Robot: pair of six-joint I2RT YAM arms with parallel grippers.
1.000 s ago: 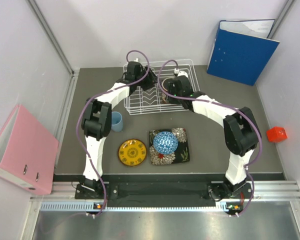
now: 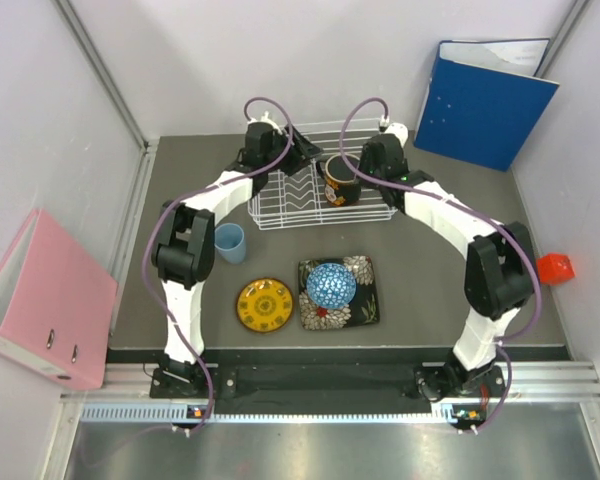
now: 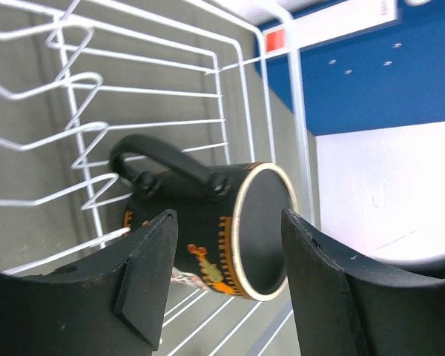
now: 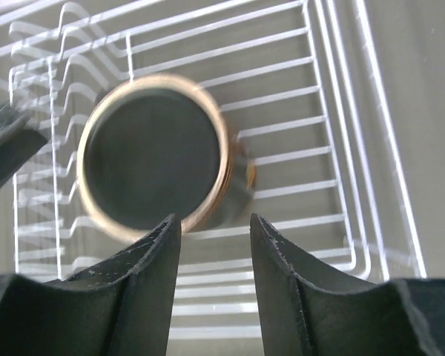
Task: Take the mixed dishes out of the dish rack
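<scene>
A black mug point(image 2: 342, 181) with a cream rim and an orange pattern sits inside the white wire dish rack point(image 2: 280, 219). In the left wrist view the mug point(image 3: 200, 222) lies tilted, its handle point(image 3: 167, 159) up and to the left. My left gripper point(image 2: 310, 155) is at the rack's left part beside the mug; its fingers stand apart, and nothing is visibly held. From the right, my open right gripper hangs over the rack, the mug's mouth point(image 4: 156, 156) beyond its left finger. Nothing is between its fingers.
On the table stand a blue cup point(image 2: 230, 242), a yellow plate point(image 2: 264, 305), and a blue patterned bowl point(image 2: 331, 286) on a dark floral square dish point(image 2: 365, 305). A pink binder point(image 2: 55, 310), a blue binder point(image 2: 485, 105) and a red object point(image 2: 555, 268) line the sides.
My right arm swung rightward off the mug, uncovering it. The left arm shifted only slightly. The mug stays in the rack.
</scene>
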